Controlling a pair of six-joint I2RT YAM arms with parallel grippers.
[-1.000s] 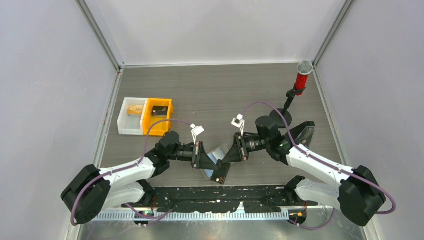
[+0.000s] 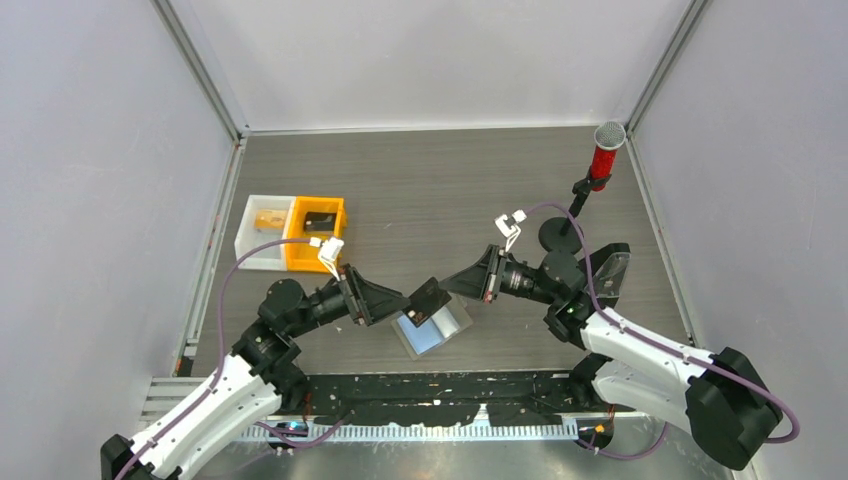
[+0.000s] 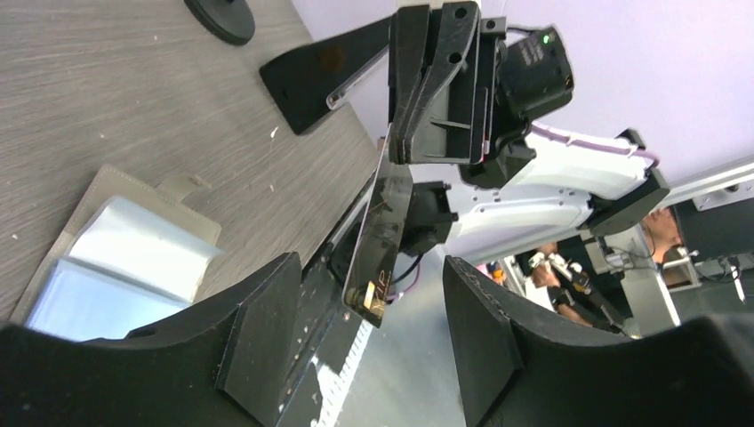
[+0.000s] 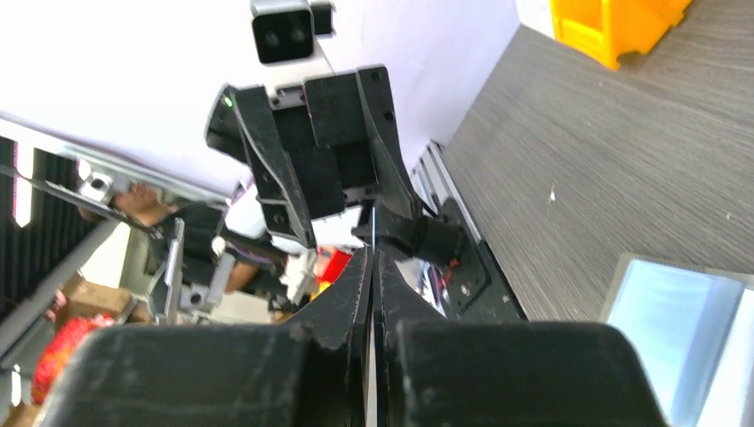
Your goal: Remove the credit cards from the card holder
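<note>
A black card (image 2: pixel 430 300) is in the air above the card holder, with my right gripper (image 2: pixel 446 285) shut on its edge. In the right wrist view the card (image 4: pixel 374 227) is edge-on, a thin line above the closed fingertips (image 4: pixel 386 276). My left gripper (image 2: pixel 406 302) stands open close to the card's other end; the left wrist view shows the card (image 3: pixel 381 240) in line with the gap between its spread fingers. The open card holder (image 2: pixel 465 317) lies on the table below, with blue and white pieces (image 3: pixel 133 249) showing inside.
At the left stand a white bin (image 2: pixel 258 250) with an orange card (image 2: pixel 270 219) and a yellow bin (image 2: pixel 310 260) with a black card (image 2: pixel 320 222). A red microphone on a stand (image 2: pixel 562 234) and a dark object (image 2: pixel 610 275) are at the right. The table's middle is clear.
My left gripper has opened and drawn back slightly to the left. The black card, earlier pointing toward the front edge, has swung up and left with the right gripper, which moved slightly right.
</note>
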